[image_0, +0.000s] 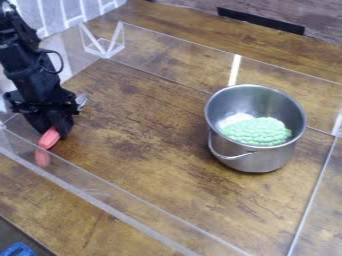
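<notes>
At the left edge my black gripper (54, 118) is low over the wooden table, shut on a pink-red object (50, 139) that pokes out below its fingers beside the clear low wall. The fingertips themselves are mostly hidden by the gripper body. On the right stands a steel pot (251, 152) with a green, bumpy item (259, 130) inside.
Clear plastic walls (134, 218) border the work area on several sides. The wooden middle (140, 130) between my gripper and the pot is bare. A blue object (14, 250) shows at the bottom left corner.
</notes>
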